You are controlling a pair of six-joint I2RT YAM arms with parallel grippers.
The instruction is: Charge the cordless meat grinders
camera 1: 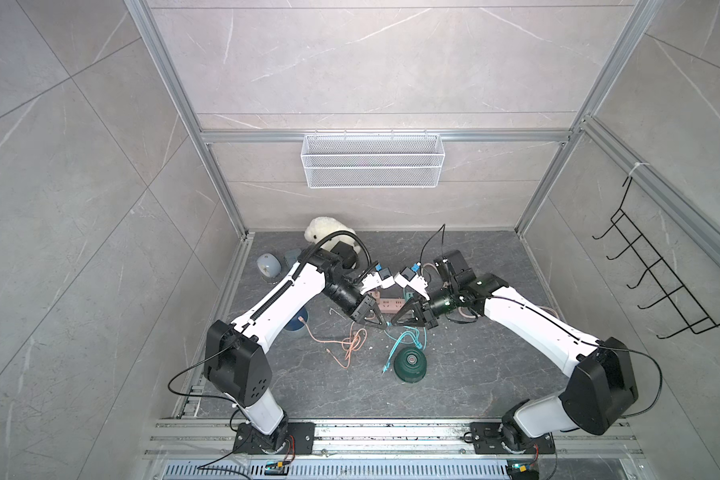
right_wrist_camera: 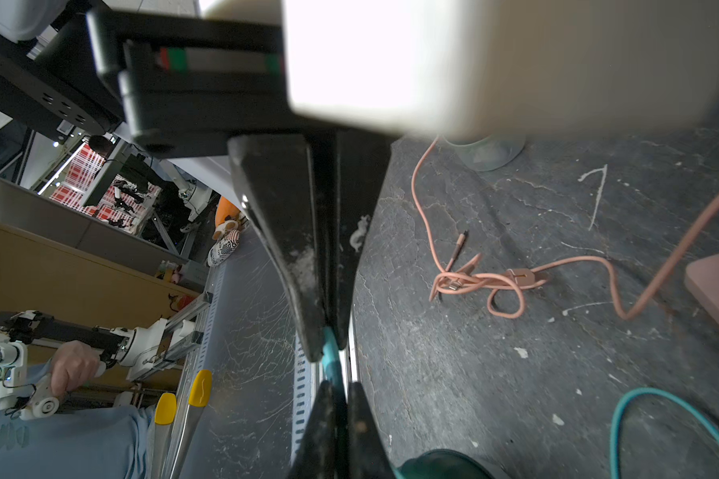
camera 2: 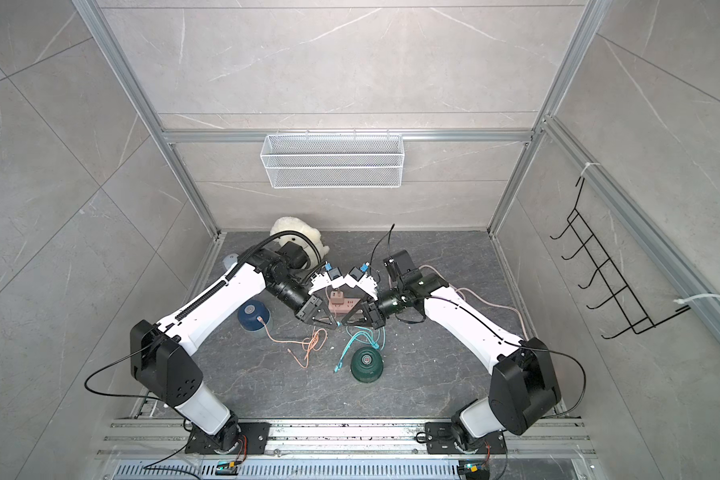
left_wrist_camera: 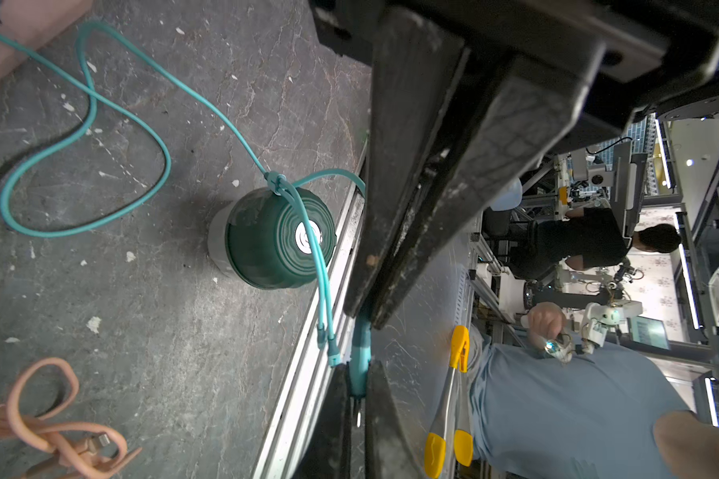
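Note:
Over the middle of the table, my left gripper and right gripper face each other tip to tip. A thin teal plug end (left_wrist_camera: 361, 351) spans the small gap, pinched by both; its metal tip shows between the right fingers in the left wrist view. The rest of the teal cable (camera 1: 405, 340) hangs in loops below. In front stands a dark green grinder (camera 1: 410, 365). A blue grinder (camera 2: 253, 314) sits at left, a pink cable (camera 2: 294, 342) reaching its side. The pink power strip (camera 1: 391, 305) is partly hidden behind the grippers.
A grey-blue rounded object (camera 1: 269, 265) stands at the back left, near a white plush toy (camera 1: 326, 229). A pale cord (camera 2: 496, 305) runs along the right side. The front-right table is clear.

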